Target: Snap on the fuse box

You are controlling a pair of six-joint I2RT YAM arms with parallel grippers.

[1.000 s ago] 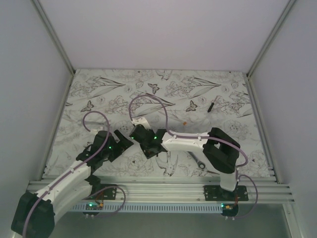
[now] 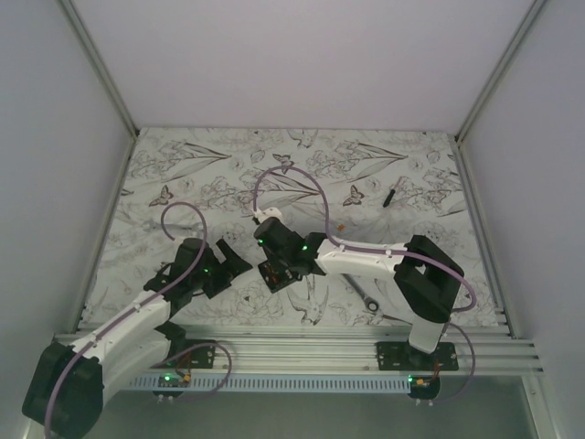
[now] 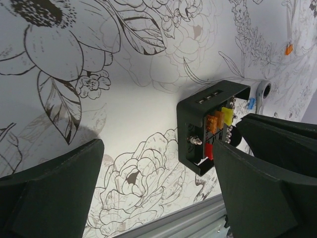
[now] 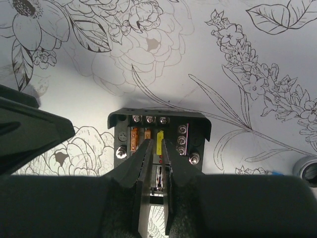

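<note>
The black fuse box (image 3: 197,115) holds coloured fuses and metal terminals. In the right wrist view a yellow fuse (image 4: 160,142) sits among orange ones (image 4: 134,139). My right gripper is over the box, its narrow fingertips close together at the fuses and hiding its lower part; what lies between them is unclear. My left gripper stands open beside the box, its fingers apart with bare table between them; one of its dark fingers also shows at the left of the right wrist view.
A wrench (image 2: 361,293) lies right of the box, a black-handled tool (image 2: 390,196) farther back, and a small orange piece (image 3: 289,48) beyond the box. The back of the table is mostly clear.
My right arm has shifted rightward over the box, uncovering more of it in the top view. My left arm has moved slightly right.
</note>
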